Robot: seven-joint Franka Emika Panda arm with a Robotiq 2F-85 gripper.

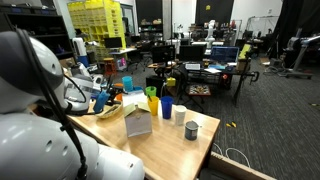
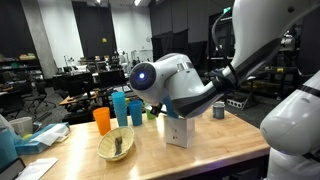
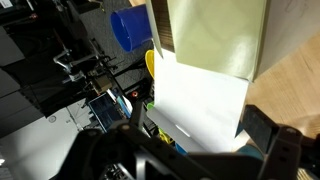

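In the wrist view my gripper has its two dark fingers well apart, with a white surface showing beyond the gap. That surface seems to belong to the open carton, whose tan side (image 3: 215, 35) fills the upper part. Exterior view 1 shows the pale carton (image 1: 138, 121) standing on the wooden table, with the gripper (image 1: 108, 98) to its left. From exterior view 2, the arm hangs over the table close to the carton (image 2: 178, 131); its fingertips are hard to make out there. Whether a finger touches the carton, I cannot tell.
A shallow basket (image 2: 117, 144) holds a dark grey item, with an orange cup (image 2: 102, 122) behind it. Blue (image 1: 167, 105), yellow (image 1: 153, 104) and white (image 1: 179, 115) cups stand near the carton, and a metal can (image 1: 191, 130) farther right. The table's front right is clear.
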